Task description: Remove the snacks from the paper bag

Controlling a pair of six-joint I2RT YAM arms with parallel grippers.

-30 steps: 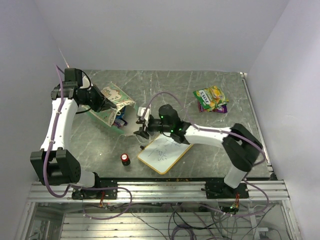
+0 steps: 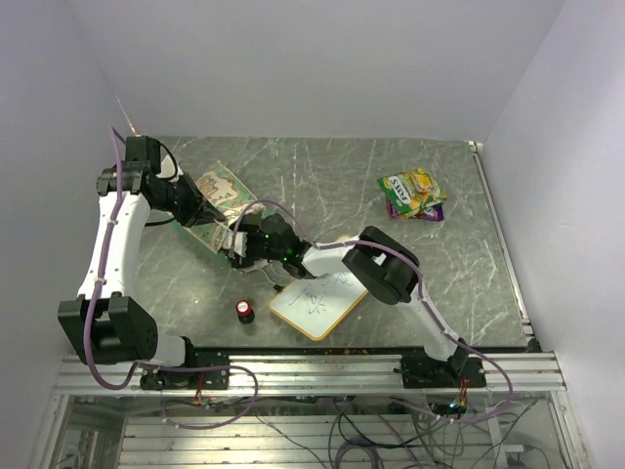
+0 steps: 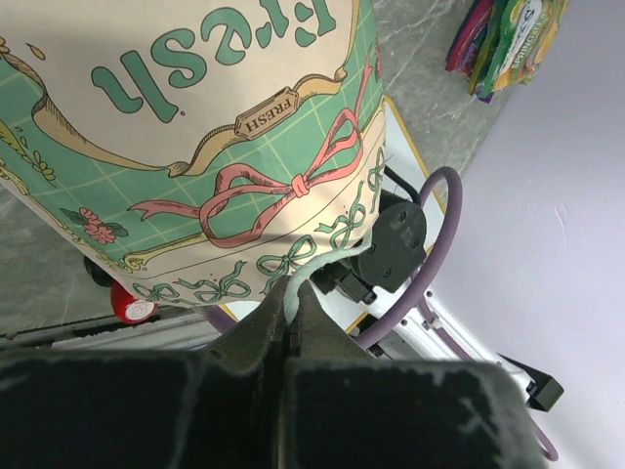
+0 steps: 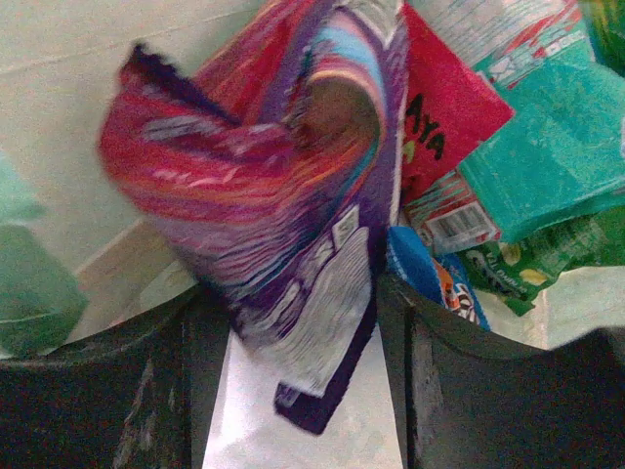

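Note:
The paper bag (image 3: 146, 147), cream and green with bows, lies on its side at the table's left, as the top view shows. My left gripper is shut on the pale green rim of its mouth. Inside the bag, my right gripper is open, with the lower end of a purple snack pack (image 4: 293, 283) between its fingers. Beside that pack in the right wrist view are a red pack (image 4: 439, 122), a teal pack (image 4: 547, 142), a green pack (image 4: 562, 256) and a blue pack (image 4: 415, 256).
Snack packs (image 2: 414, 191) lie piled at the right of the table, with bare grey table around them. A red-topped black object (image 2: 244, 311) stands near the front edge. The right arm passes over a white board (image 2: 314, 310).
My right gripper has moved left, from outside the mouth into the bag, and its fingers now flank the purple pack. The left arm still grips the rim, barely moved.

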